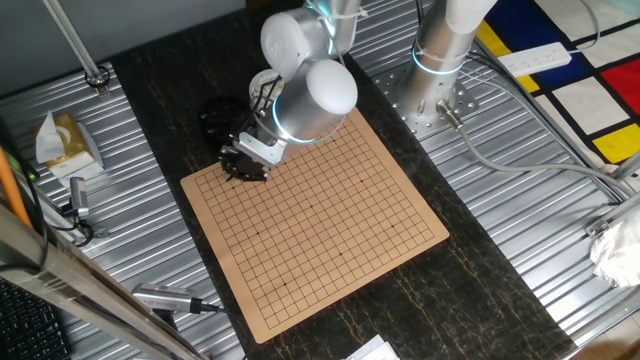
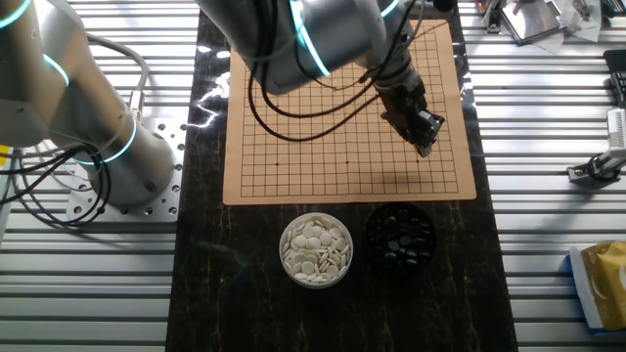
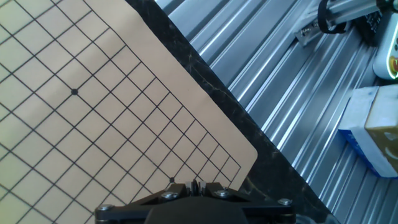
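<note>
A tan wooden board (image 1: pixel 318 222) with a black line grid lies on the dark table, with no stones visible on its uncovered part. Above the board's corner by the bowls hangs my gripper, pointing down. Its black fingertips look drawn together in the wrist view, and no stone shows between them; anything small and dark there would be hard to make out. White stones fill a white bowl (image 2: pixel 316 250) beside the board. Next to that bowl stands a black bowl (image 2: pixel 400 240) with dark stones in it.
A tissue box (image 1: pixel 70 148) sits on the ribbed metal surface beyond the dark table. A small camera-like device (image 1: pixel 165 297) stands close to the board's left edge. Cables loop around my arm. Bare dark tabletop (image 1: pixel 440 300) borders the board.
</note>
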